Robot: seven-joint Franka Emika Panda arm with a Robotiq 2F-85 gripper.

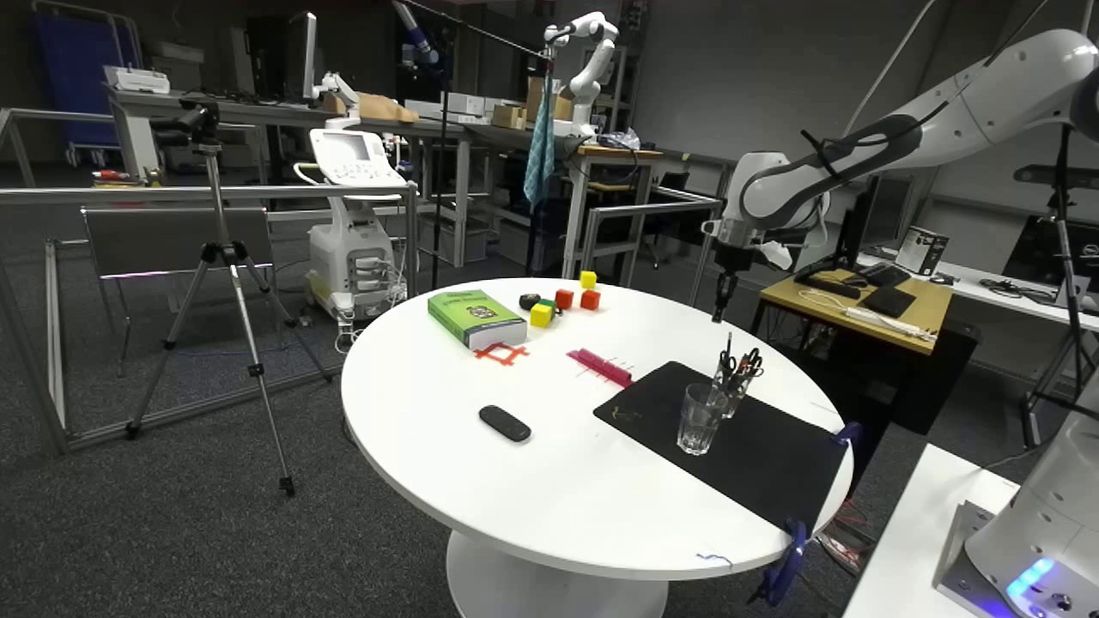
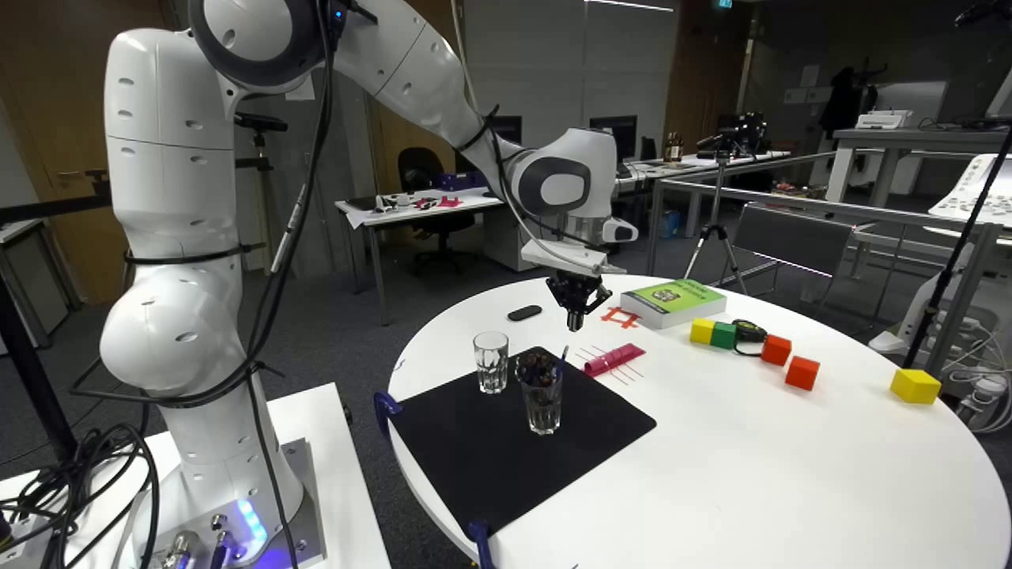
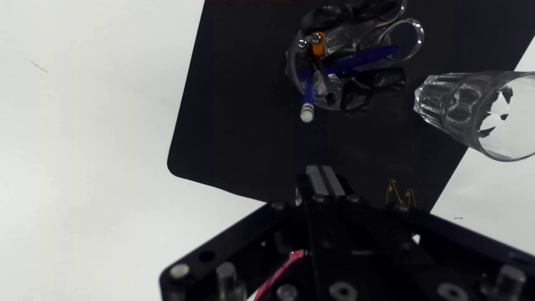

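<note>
My gripper is shut, its two grey fingertips pressed together with nothing showing between them. It hangs above the table, higher than the glass of pens and scissors point(image 2: 543, 398), as exterior view 1 shows. In the wrist view that filled glass point(image 3: 293, 67) lies beyond my fingertips, a blue pencil point(image 3: 308, 95) with a white eraser end leaning out toward me. An empty clear glass point(image 3: 451, 103) stands to its right there. Both glasses are upright on a black mat point(image 2: 446, 446).
A pink holder point(image 2: 614, 359) with thin spikes lies beside the mat. Farther off are a green book point(image 1: 476, 318), a red frame point(image 1: 501, 354), a black remote point(image 1: 505, 423) and several coloured cubes point(image 1: 589, 299). Blue clamps point(image 1: 788, 561) grip the table edge. The table's front left point(image 1: 443, 463) is bare.
</note>
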